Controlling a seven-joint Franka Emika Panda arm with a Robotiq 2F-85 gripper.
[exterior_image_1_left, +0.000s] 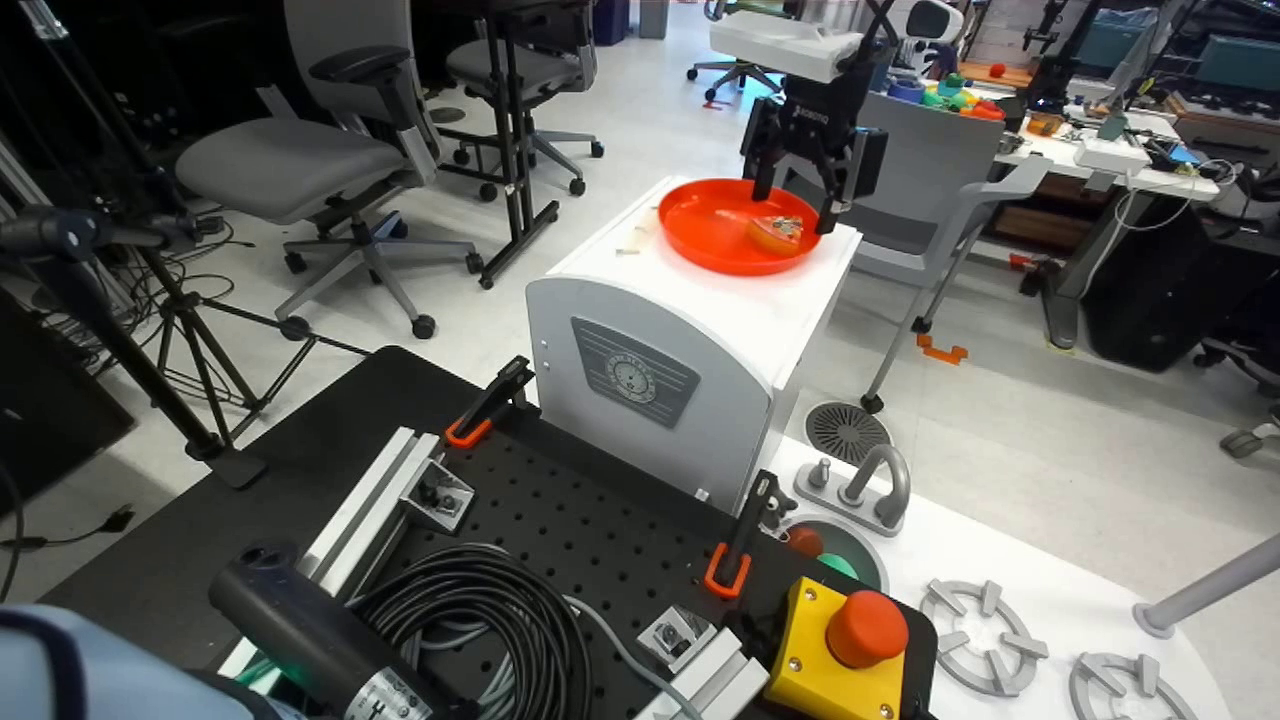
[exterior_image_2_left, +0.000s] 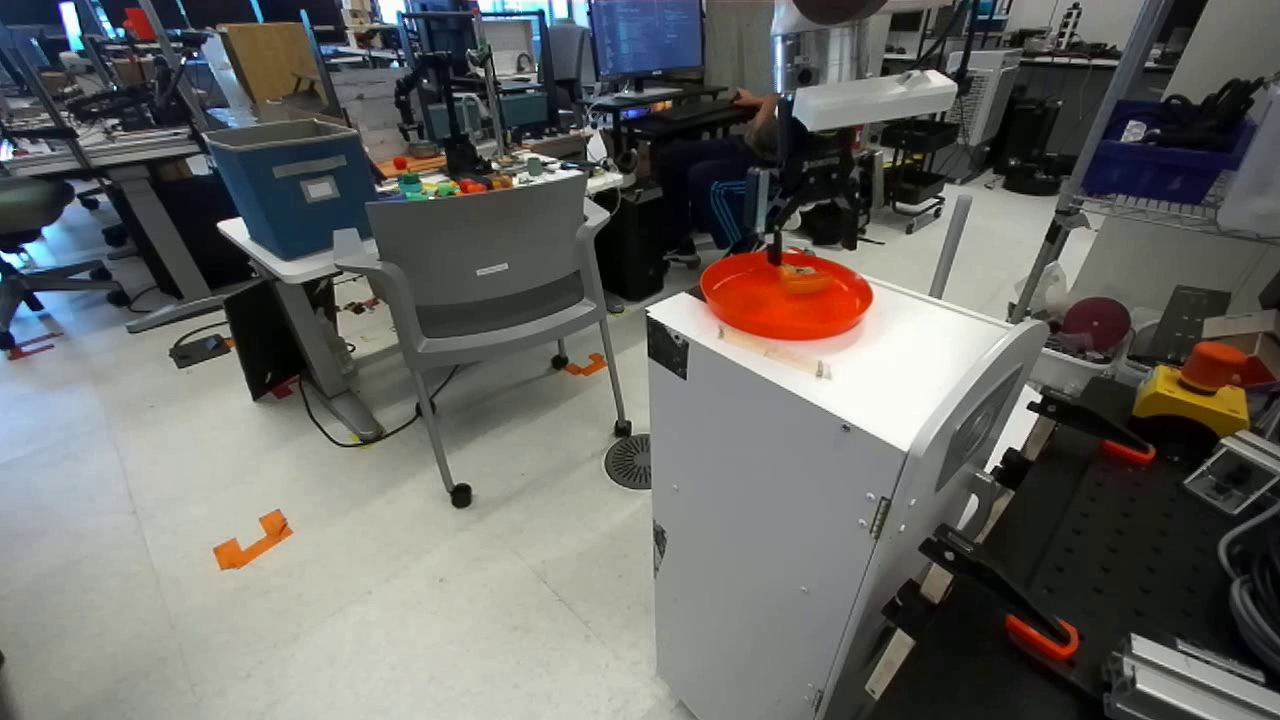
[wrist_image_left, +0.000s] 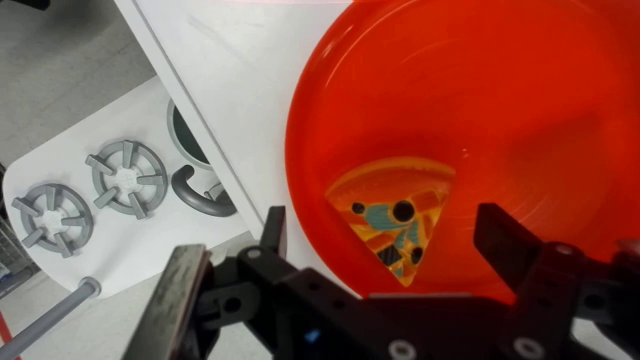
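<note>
A toy pizza slice (wrist_image_left: 393, 216) lies near the rim inside a round red plate (wrist_image_left: 480, 78), crust and toppings facing up. In exterior view 1 the same slice (exterior_image_1_left: 777, 233) sits at the right side of the plate (exterior_image_1_left: 708, 228). My gripper (exterior_image_1_left: 792, 214) points down over that side of the plate, its fingers wide apart. From the wrist, the gripper has one finger on each side of the slice, left and right, with a gap to it on both sides. Nothing is held. Exterior view 2 shows the slice (exterior_image_2_left: 804, 282) below the gripper, partly hidden.
The plate stands on a white cabinet (exterior_image_1_left: 720, 314), close to its edge. A toy sink with a faucet (exterior_image_1_left: 885, 486) and stove burners (exterior_image_1_left: 986, 636) lie lower beside it. A grey chair (exterior_image_2_left: 498, 264) stands behind the cabinet.
</note>
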